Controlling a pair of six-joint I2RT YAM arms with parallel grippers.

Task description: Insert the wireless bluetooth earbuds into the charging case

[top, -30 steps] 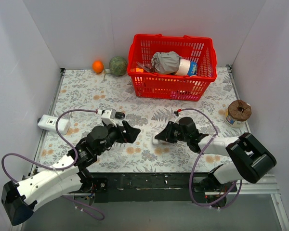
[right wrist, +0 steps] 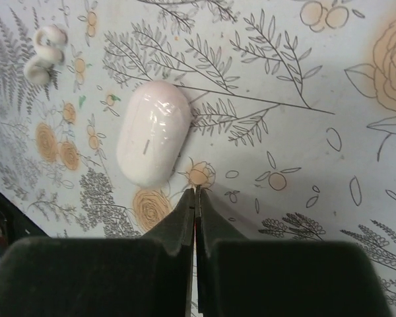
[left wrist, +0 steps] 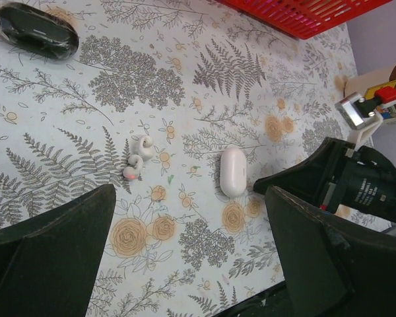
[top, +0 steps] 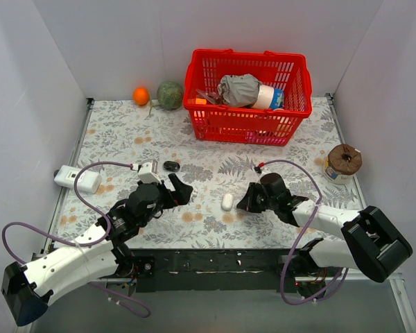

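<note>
A closed white charging case (top: 227,202) lies on the patterned tabletop between the two arms; in the right wrist view the case (right wrist: 154,133) shows a small dark mark on its side. Two white earbuds (left wrist: 139,157) lie close together on the cloth, left of the case in the left wrist view, and the same earbuds (right wrist: 45,54) appear at the upper left of the right wrist view. My left gripper hangs above the table, fingers wide apart, holding nothing. Low beside the case, apart from it, my right gripper is shut, with nothing showing between its fingers.
A black oblong object (left wrist: 38,30) lies behind the earbuds. Farther back stand a red basket (top: 253,132) with goods in it, a green ball (top: 170,95) and an orange (top: 141,96). A brown-topped canister (top: 343,164) is at the right edge, a white device (top: 79,179) at the left.
My right gripper has drawn back to the right, off the case, which now shows whole in the top view. The left gripper has shifted slightly left.
</note>
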